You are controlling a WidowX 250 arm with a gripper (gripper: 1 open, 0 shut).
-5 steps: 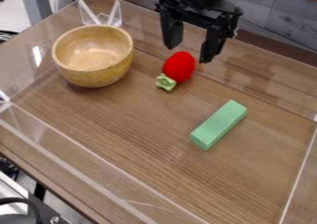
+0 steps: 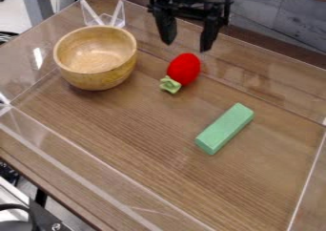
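The gripper [image 2: 189, 25] hangs at the top of the view, open, above and behind a red rounded object [image 2: 181, 70] with a small light green piece [image 2: 171, 84] at its lower left, both on the wooden table [image 2: 114, 158]. A yellow bowl [image 2: 95, 58] stands to the left. A green oblong block [image 2: 224, 129] lies at the lower right.
The front and right of the table are otherwise clear. At the top left, a white object [image 2: 105, 12] is near the table's back. Dark cables show at the lower left edge, off the table.
The gripper has moved back and up in the view, away from the red object. The bowl and green block stay in place.
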